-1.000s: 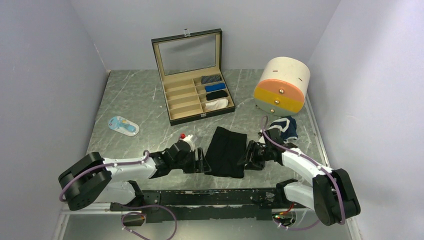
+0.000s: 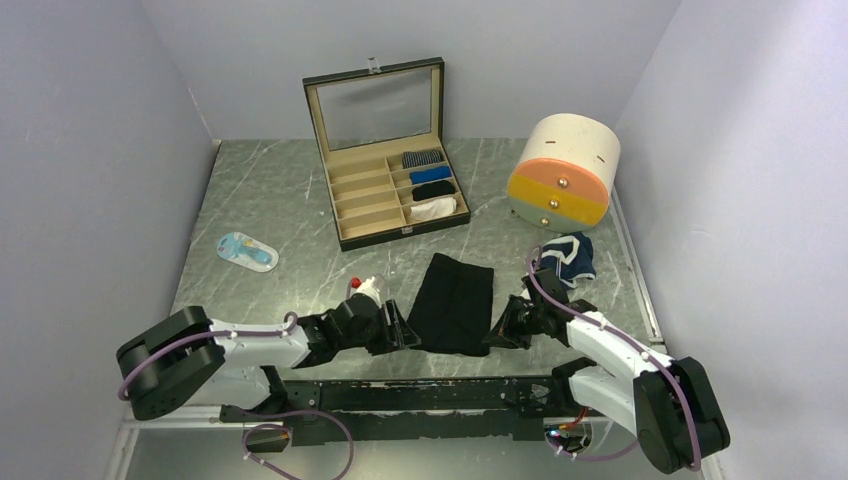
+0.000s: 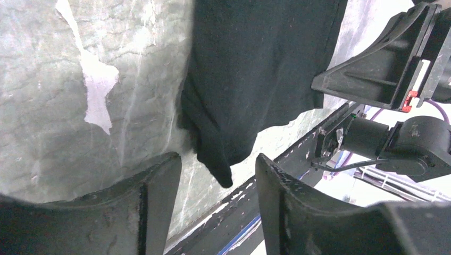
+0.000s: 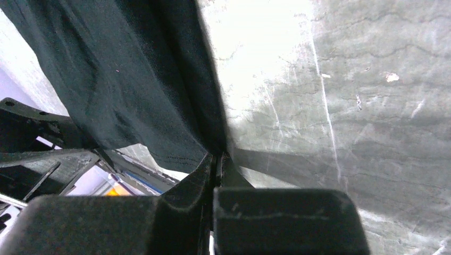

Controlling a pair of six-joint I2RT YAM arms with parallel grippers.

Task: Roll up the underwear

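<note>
The black underwear [image 2: 455,305] lies flat and folded on the grey table, its near edge close to the front. At its near left corner, my left gripper is part open; that corner of the cloth pokes into the gap between the fingers, touching neither side clearly. My right gripper is shut at the near right corner. In the right wrist view the folds of the underwear [image 4: 143,85] run right down to its fingertips; whether a thin layer is pinched there I cannot tell.
An open organizer box [image 2: 375,242] stands behind, with rolled items in its right compartments. To the right are a rounded drawer unit [image 2: 565,170] and a navy-and-white cloth [image 2: 570,258] near the right arm. A blue package [image 2: 247,252] lies at left. Between box and underwear the table is clear.
The right gripper was open beside the near right corner a second ago and has shut there. The left gripper has shifted slightly and its fingers have narrowed. The underwear has hardly moved.
</note>
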